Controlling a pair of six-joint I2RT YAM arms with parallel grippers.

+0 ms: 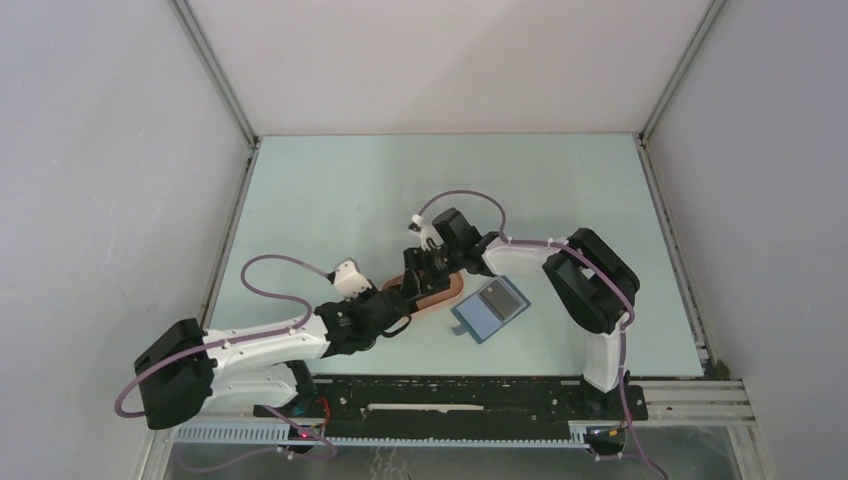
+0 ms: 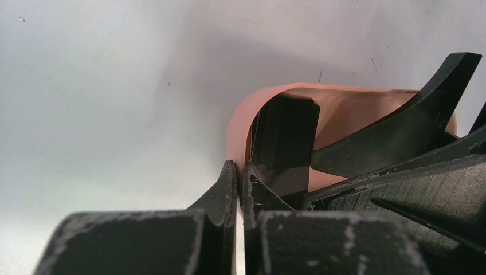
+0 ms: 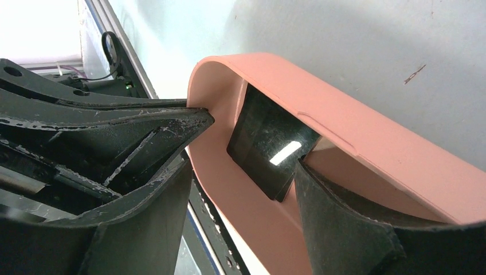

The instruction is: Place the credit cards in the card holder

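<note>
A pink open box (image 1: 457, 290) stands at the table's middle, largely hidden under both grippers. Dark, glossy cards (image 3: 272, 150) lean inside its left end. My left gripper is shut with the box's left end wall pinched between its fingertips. Reaching into the box from the right, my right gripper has its fingers apart, the near wall passing between them and the cards just past the tips. Whether it grips anything cannot be told. A flat blue item with a dark grey panel, seemingly the card holder (image 1: 478, 318), lies right of the box.
Both arms crowd closely over the box. The pale table (image 1: 330, 190) is bare at the back and on the far right. A black rail (image 1: 450, 390) runs along the front edge.
</note>
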